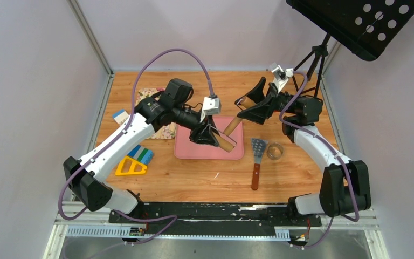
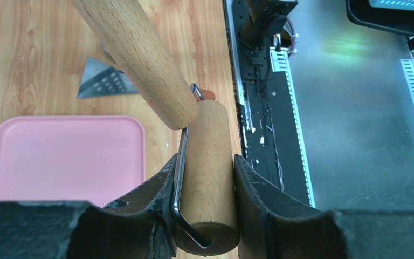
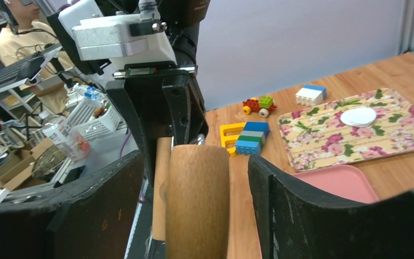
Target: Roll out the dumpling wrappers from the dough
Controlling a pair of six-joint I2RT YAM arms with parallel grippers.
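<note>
A wooden roller tool (image 1: pixel 231 125) with a metal frame is held in the air over the pink tray (image 1: pixel 188 148). My left gripper is shut on its roller (image 2: pixel 205 162). The tool's other wooden end (image 3: pixel 197 199) sits between the fingers of my right gripper, which stand part open round it; whether they touch it is unclear. A white round wrapper or disc (image 3: pixel 358 116) lies on the floral mat (image 3: pixel 329 145).
A spatula (image 1: pixel 256 162) and a glass ring (image 1: pixel 274 151) lie right of the tray. Toy bricks and a yellow piece (image 1: pixel 131 167) are at left. A black stand (image 1: pixel 318 54) rises at the back right.
</note>
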